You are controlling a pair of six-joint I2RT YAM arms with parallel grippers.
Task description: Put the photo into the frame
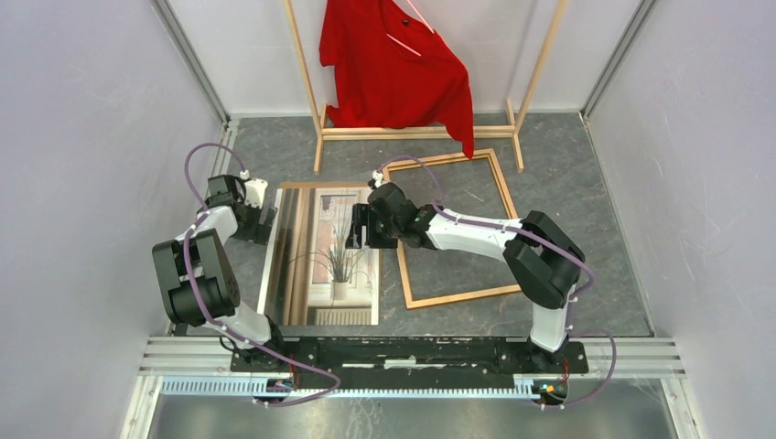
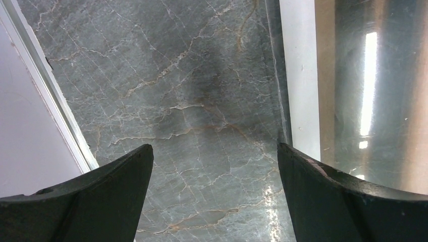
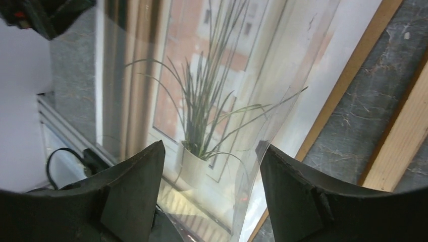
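The photo (image 1: 316, 297), a pale interior with a potted grass plant, lies flat at the left of the floor. A clear glossy sheet (image 3: 298, 65) covers much of it in the right wrist view, one edge running diagonally past my right finger. My right gripper (image 1: 357, 229) stands over the photo's right part, open; whether it touches the sheet I cannot tell. The wooden frame (image 1: 503, 187) lies empty on the right, partly under my right arm. Beside the photo's left white border (image 2: 303, 80), my left gripper (image 1: 262, 227) is open over bare floor, holding nothing.
A wooden rack (image 1: 421, 133) with a red shirt (image 1: 393, 73) stands at the back. A narrow strip of floor separates the photo from the frame. Grey floor (image 1: 576, 192) is free at the right. White walls close in both sides.
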